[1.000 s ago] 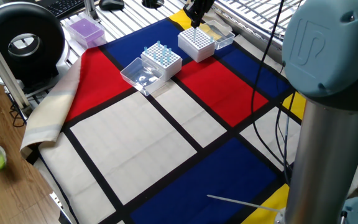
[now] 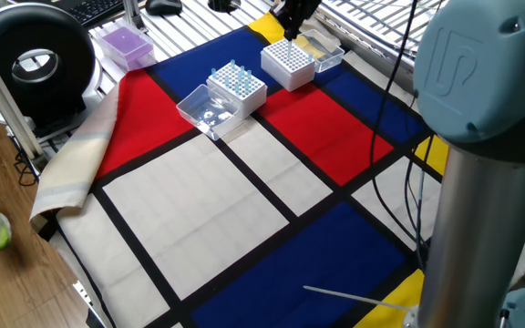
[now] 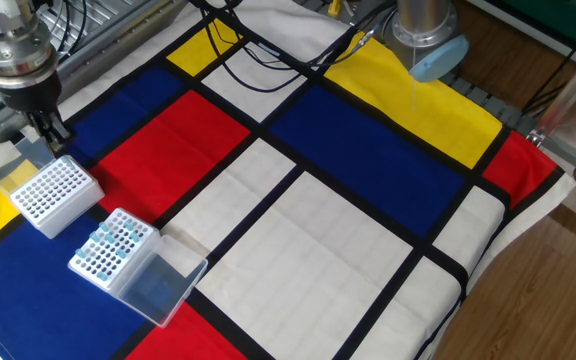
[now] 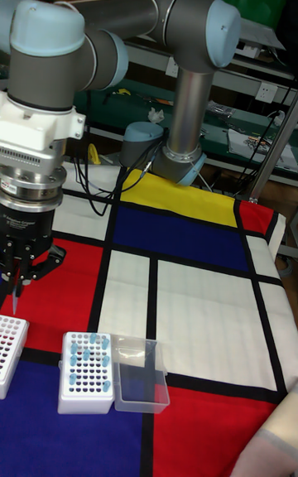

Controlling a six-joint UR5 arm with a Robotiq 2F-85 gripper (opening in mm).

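Note:
My gripper (image 4: 16,282) hangs at the left edge of exterior view 3, fingers down and close together. A thin pale pipette tip (image 4: 15,303) points down from between them, just above a white tip rack (image 2: 288,68). This rack's holes look mostly empty. Whether the tip's end has entered a hole I cannot tell. In exterior view 2 the gripper (image 3: 61,143) is over the rack's far edge, and its fingertips are dark and hard to make out. A second white rack (image 4: 85,386) stands beside the first, with several blue-topped tips (image 3: 108,240) upright in it.
Clear open lids lie by both racks: one lid (image 2: 210,111) by the blue-tip rack, another lid (image 2: 324,50) behind the other. A purple-lidded box (image 2: 127,46) stands at the far corner. Most of the patterned cloth (image 2: 194,214) is bare. Black cables (image 3: 268,68) hang by the arm's base.
My gripper has shifted very slightly to the right over the rack in exterior view 1. Racks and lids have not moved.

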